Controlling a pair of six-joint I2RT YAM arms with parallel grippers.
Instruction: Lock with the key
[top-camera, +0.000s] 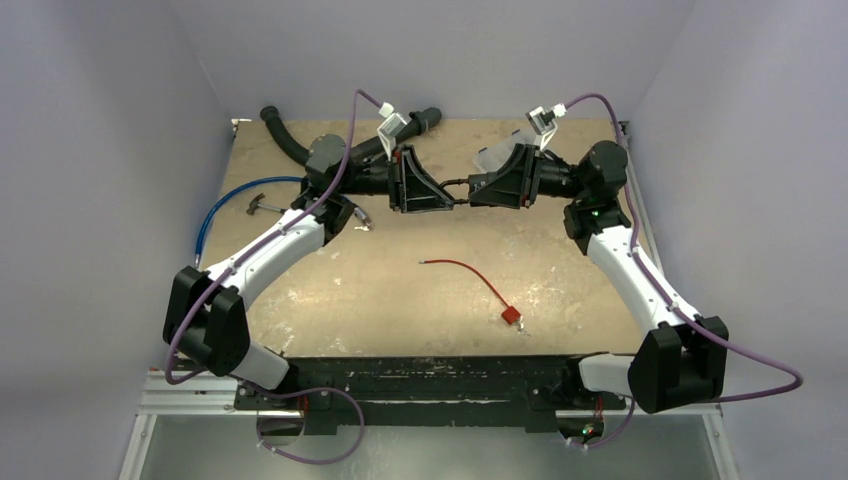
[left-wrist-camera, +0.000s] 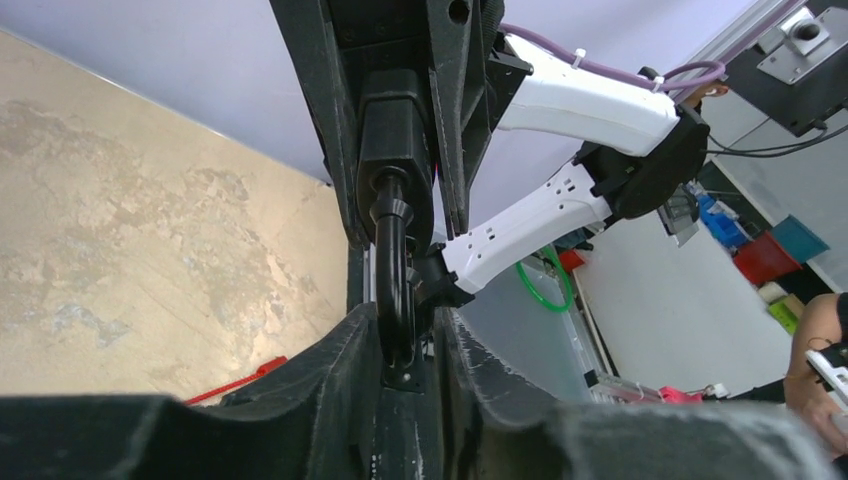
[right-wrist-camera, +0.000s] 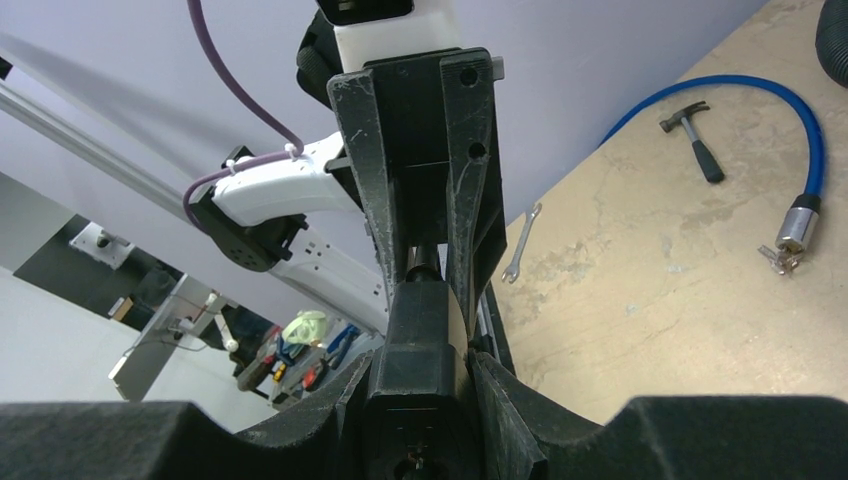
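A black padlock, its body (right-wrist-camera: 415, 350) held in my right gripper (top-camera: 500, 185), sits in mid-air between the two arms, its dark shackle (left-wrist-camera: 393, 270) pointing at my left gripper. My left gripper's fingertips stand either side of the shackle's end; whether they touch it I cannot tell. My right gripper is shut on the padlock body. A red cord with a red tag (top-camera: 510, 314) lies on the table below, with small metal pieces at the tag that may be keys.
The table (top-camera: 350, 300) is mostly clear at the front. A black hose (top-camera: 283, 135), a blue cable lock with keys in it, a hammer (right-wrist-camera: 707, 155) and a wrench (right-wrist-camera: 523, 242) lie toward the left. A clear box (top-camera: 498, 150) stands behind my right gripper.
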